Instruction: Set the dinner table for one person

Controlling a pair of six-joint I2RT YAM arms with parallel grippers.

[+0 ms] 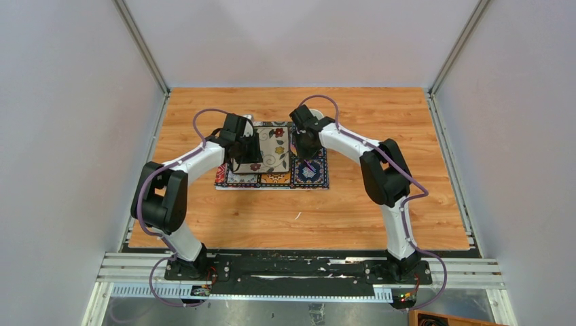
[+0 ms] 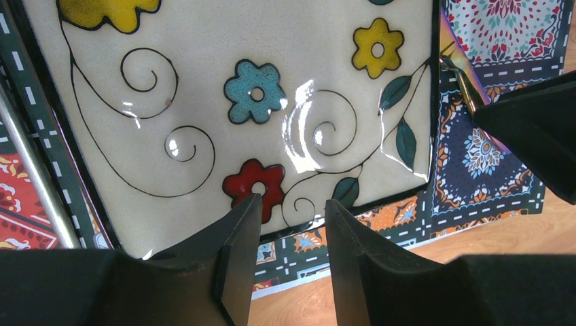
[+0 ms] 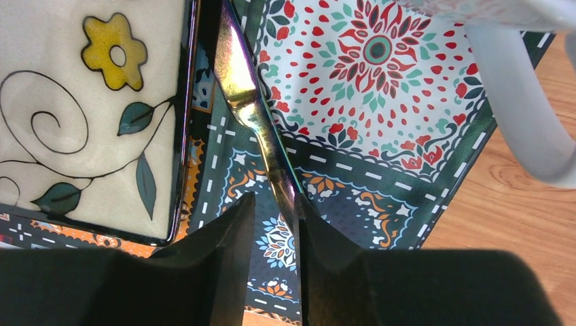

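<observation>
A square cream plate with painted flowers lies on the patterned placemat. Over the plate's lower part, my left gripper is part open with nothing between its fingers. An iridescent knife lies slanted on the mat, its blade close along the plate's right edge. My right gripper stands part open above the knife's handle, and one finger covers some of it. A white mug's handle shows at the upper right of the right wrist view. At the plate's left lies a silver utensil handle, its end out of view.
Both grippers work close together over the mat, and part of the right one enters the left wrist view. Bare wooden table is free in front and to the right. A small white scrap lies near the front.
</observation>
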